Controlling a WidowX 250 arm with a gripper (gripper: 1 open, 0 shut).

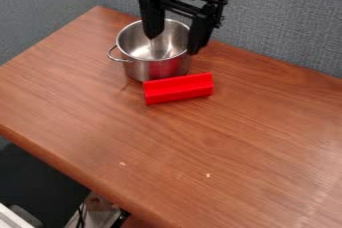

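Note:
A steel pot (pixel 147 62) with side handles sits toward the back of the wooden table. Just in front of it, to the right, lies a red block-like bar (pixel 178 88). My black gripper (pixel 175 38) hangs over the pot, open, its two fingers wide apart, the left one above the pot's interior and the right one by its right side. No object shows held between them.
The wooden table (pixel 134 152) is otherwise clear to the left, right and front. Grey panels stand behind it. Off the near left edge are a dark area and some clutter with cables.

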